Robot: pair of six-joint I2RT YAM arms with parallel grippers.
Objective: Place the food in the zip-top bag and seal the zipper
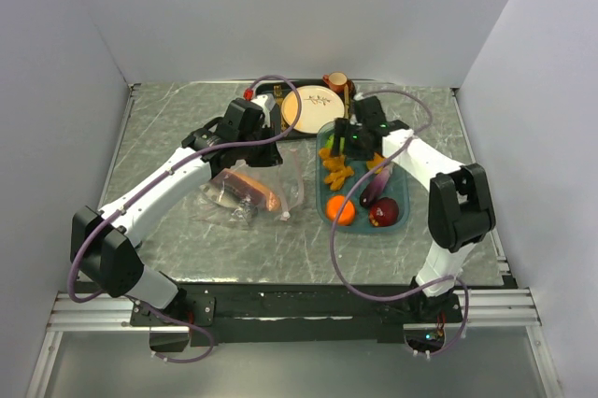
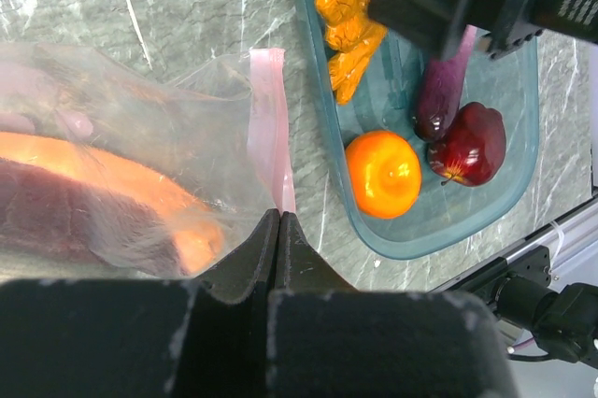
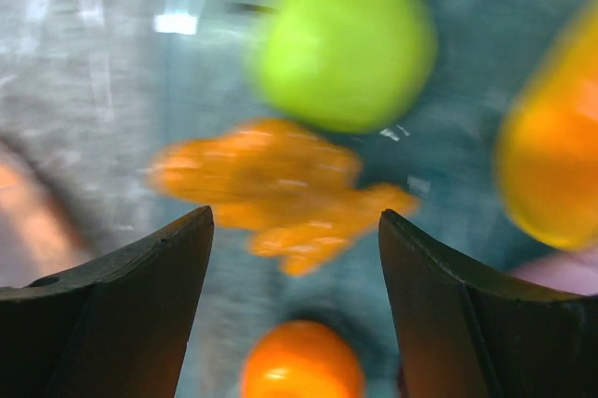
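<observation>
A clear zip bag (image 2: 140, 183) with orange and dark items inside lies left of the blue food bin (image 2: 430, 239); my left gripper is shut at its pink zipper edge (image 2: 269, 118), any held film hard to make out. My right gripper hangs open over the bin, above orange nugget-like pieces (image 3: 271, 183) and a green item (image 3: 341, 43). The bin also holds an orange (image 2: 383, 174), a red apple (image 2: 467, 146), an eggplant (image 2: 439, 94) and a yellow item (image 3: 551, 155).
Behind the bag and bin stands a black tray with a cream plate (image 1: 311, 108) and a mug (image 1: 336, 81). The counter's front (image 1: 262, 258) and left side are clear. Walls close in on both sides.
</observation>
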